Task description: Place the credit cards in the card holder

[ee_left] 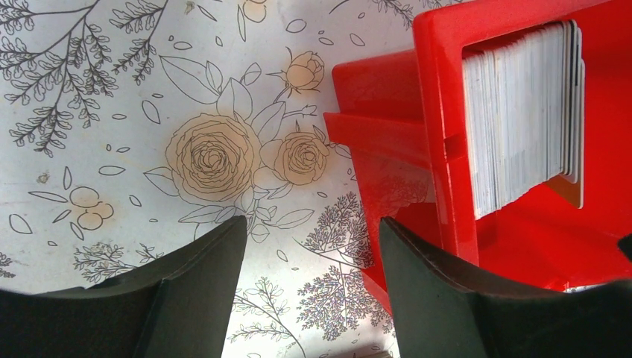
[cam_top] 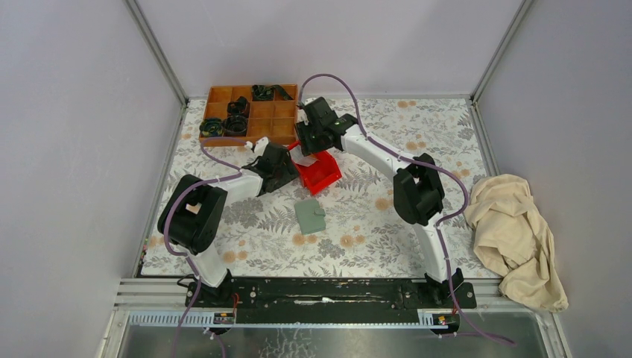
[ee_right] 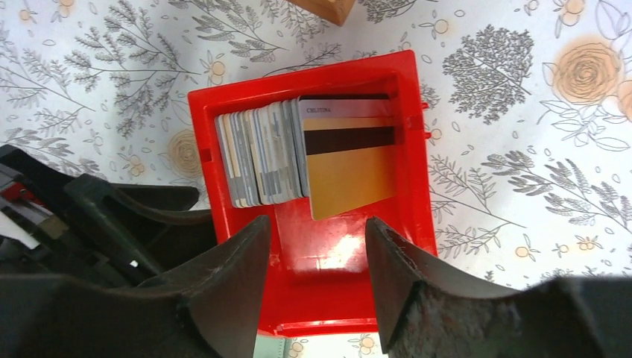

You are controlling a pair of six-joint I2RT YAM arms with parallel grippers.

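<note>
A red box [cam_top: 322,174] stands tilted on the table between the two grippers. A row of cards [ee_right: 261,153] is packed at one end of it; the front card [ee_right: 350,175] shows an orange face with a dark stripe. Over the box hangs my right gripper, open, with nothing between its fingers. My left gripper is open beside the box's side wall, its right finger [ee_left: 417,272] close against the red plastic. Whether they touch is unclear. A grey-green card holder [cam_top: 310,215] lies flat on the table in front of the box.
An orange compartment tray [cam_top: 261,139] with dark coiled items stands behind on the left, close to the box. A beige cloth [cam_top: 514,235] is heaped at the far right. The table's right half is crossed by my right arm.
</note>
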